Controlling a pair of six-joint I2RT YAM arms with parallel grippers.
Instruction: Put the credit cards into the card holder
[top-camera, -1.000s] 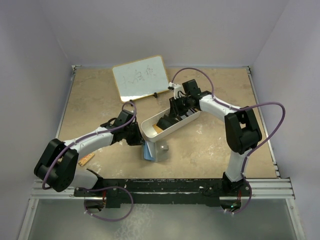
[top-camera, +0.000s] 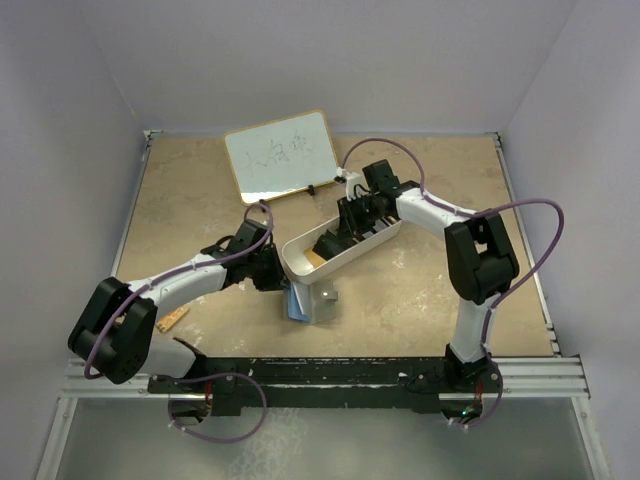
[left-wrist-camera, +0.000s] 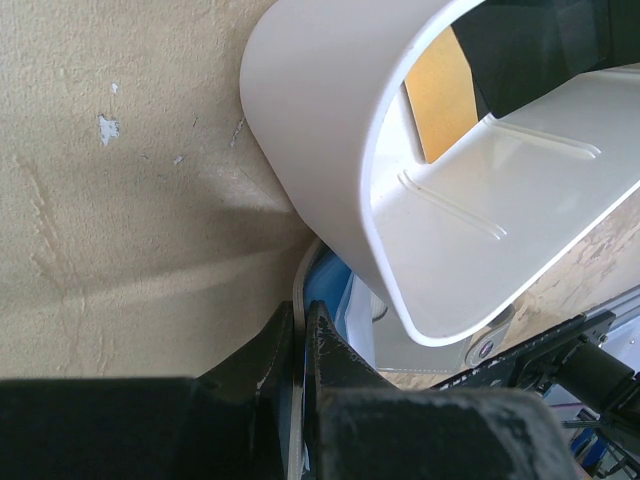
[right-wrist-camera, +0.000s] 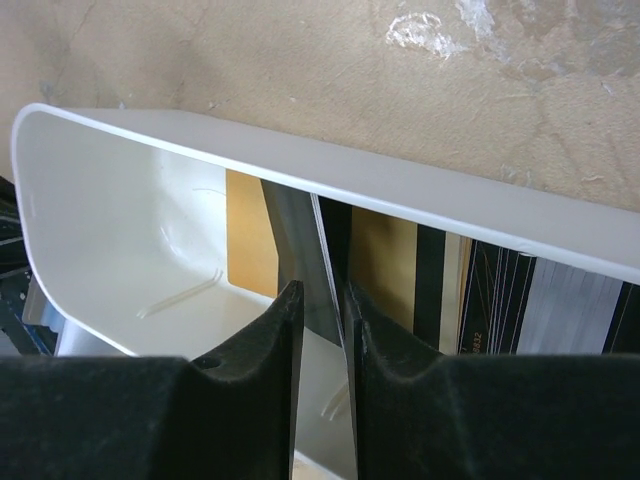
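Observation:
A white oblong box (top-camera: 351, 257) holds several cards, among them a gold card (right-wrist-camera: 250, 225) and a dark card (right-wrist-camera: 302, 250). My right gripper is down in the box, its fingertips slightly apart at the dark card's pale edge; whether that edge is held is unclear. My left gripper is shut at the box's near left end, on the thin edge of the blue card holder (left-wrist-camera: 325, 285), which stands upright.
A whiteboard (top-camera: 280, 155) lies behind the box. A small wooden piece (top-camera: 172, 319) is at the left front. Bare table surrounds both arms.
My right arm has shifted very slightly at the box. The left arm and the card holder stay as they were.

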